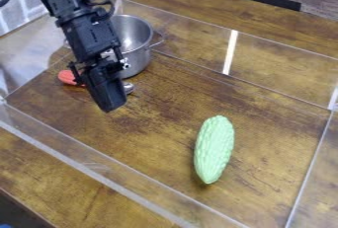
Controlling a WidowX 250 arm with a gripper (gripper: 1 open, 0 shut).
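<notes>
My black gripper [106,96] hangs over the left part of the wooden table, its fingertips close together and shut, with nothing visible between them. Behind it stands a steel pot [133,39], partly hidden by the arm. A red object [70,77] lies on the table just left of the gripper, partly covered by it. A pale green, ridged vegetable-like object [212,150] lies at the right front, apart from the gripper.
Clear, transparent edging runs round the work area on the wooden table [158,133]. A white tape strip [230,52] lies at the back right. The middle and right of the table are open except for the pale green vegetable-like object.
</notes>
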